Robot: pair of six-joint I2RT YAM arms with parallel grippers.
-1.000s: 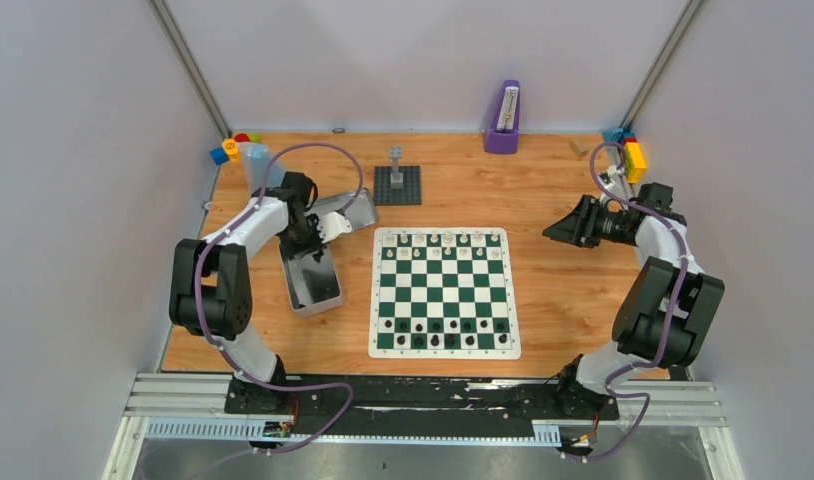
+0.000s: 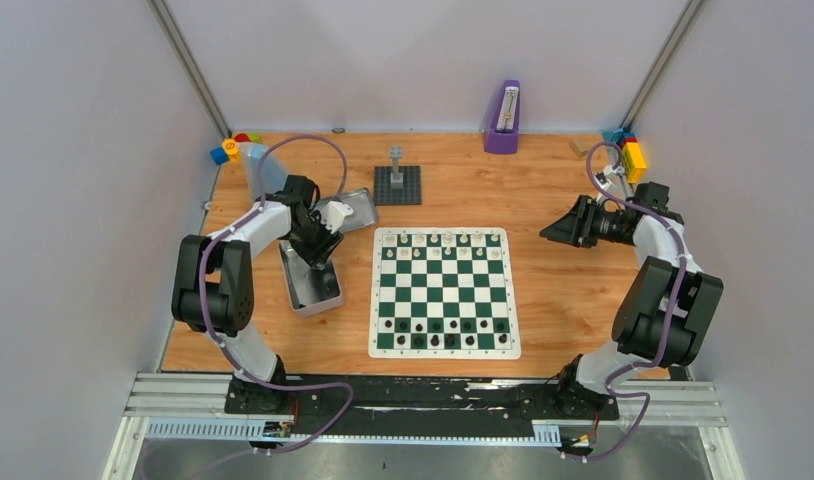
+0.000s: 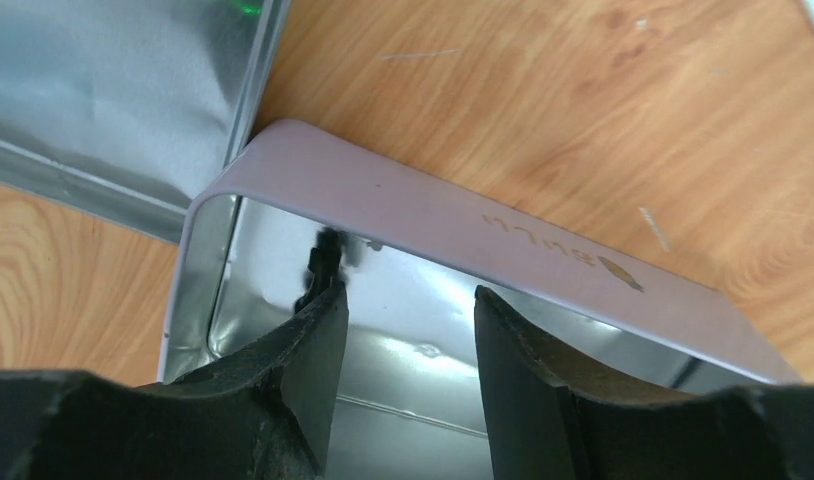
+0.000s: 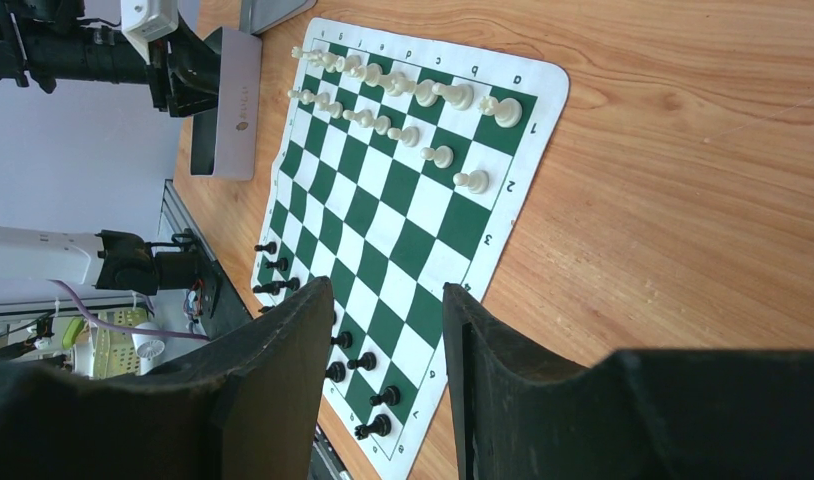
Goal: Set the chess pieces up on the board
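The chessboard (image 2: 444,292) lies mid-table, with white pieces along its back rows and black pieces along its front rows. My left gripper (image 2: 326,243) hangs over the pink metal box (image 3: 463,225); in the left wrist view it (image 3: 411,300) is open, nothing between its fingers. A dark, blurred object (image 3: 323,262) lies inside the box near the left finger. My right gripper (image 2: 560,229) hovers right of the board; in the right wrist view it (image 4: 388,295) stands open and empty, looking across the board.
A silver tray (image 2: 363,209) adjoins the box. A grey baseplate with a post (image 2: 397,195), a purple metronome (image 2: 501,135) and coloured blocks (image 2: 634,160) stand toward the back. Bare wood surrounds the board.
My left gripper has moved slightly right and toward the front over the box. The right arm is nearly unchanged; the board looks the same.
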